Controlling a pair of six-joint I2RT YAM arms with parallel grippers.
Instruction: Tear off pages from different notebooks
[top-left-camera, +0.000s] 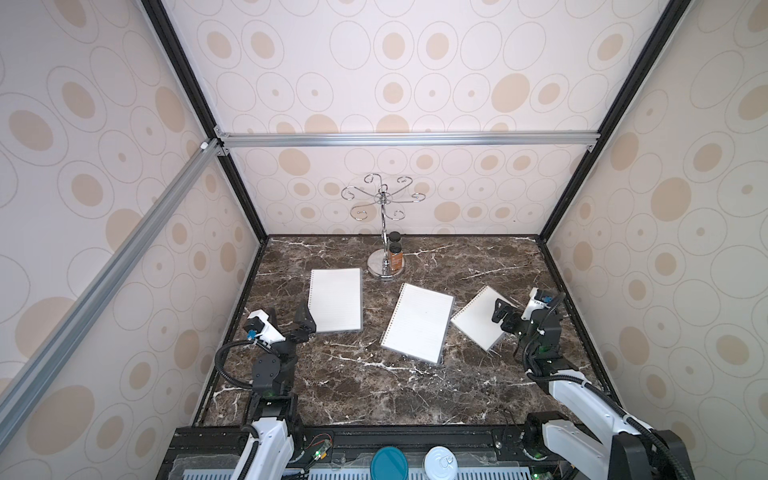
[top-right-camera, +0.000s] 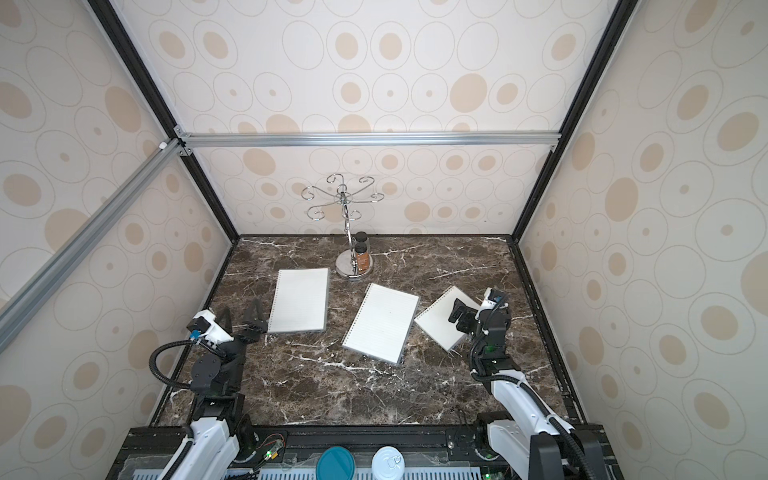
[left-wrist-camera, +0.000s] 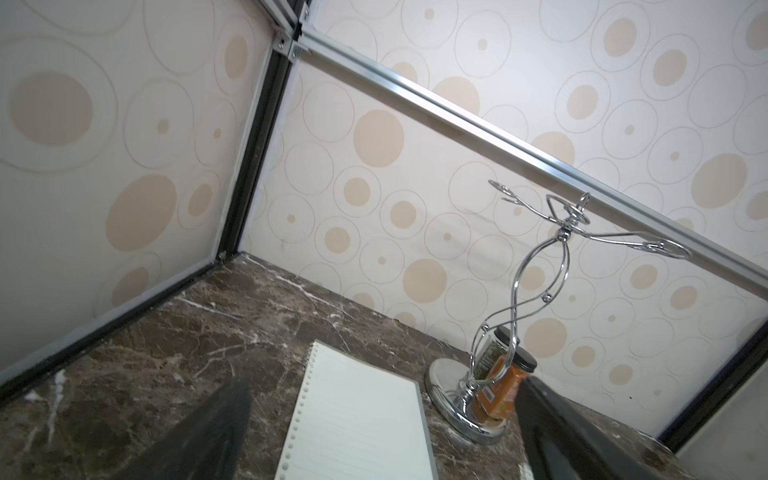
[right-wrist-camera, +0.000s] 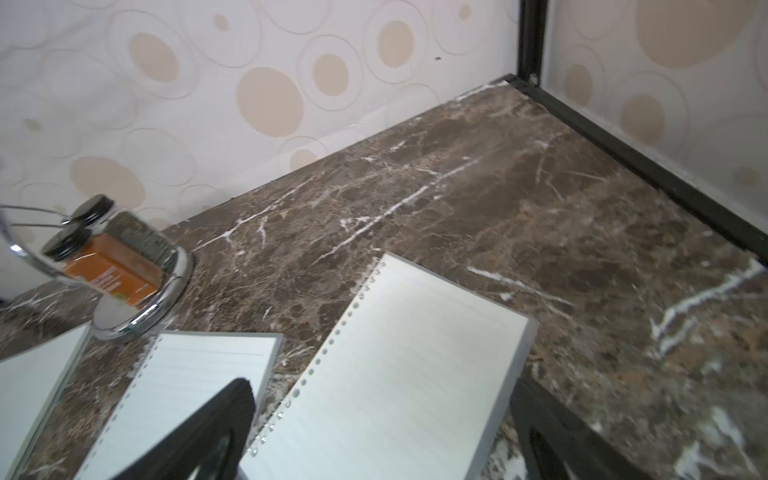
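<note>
Three white spiral notebooks lie flat on the marble table: left (top-left-camera: 336, 297), middle (top-left-camera: 417, 320), right, tilted (top-left-camera: 476, 318). My left gripper (top-left-camera: 289, 318) is raised just left of the left notebook, which the left wrist view shows ahead between open fingers. My right gripper (top-left-camera: 505, 315) stands open above the right notebook, nothing between its blurred fingers; in the right wrist view that notebook (right-wrist-camera: 392, 368) lies beneath it.
A chrome stand (top-left-camera: 376, 265) with two jars (top-left-camera: 395, 256) stands at the back centre. Walls and frame rails surround the table. Bare marble lies at the front and back right.
</note>
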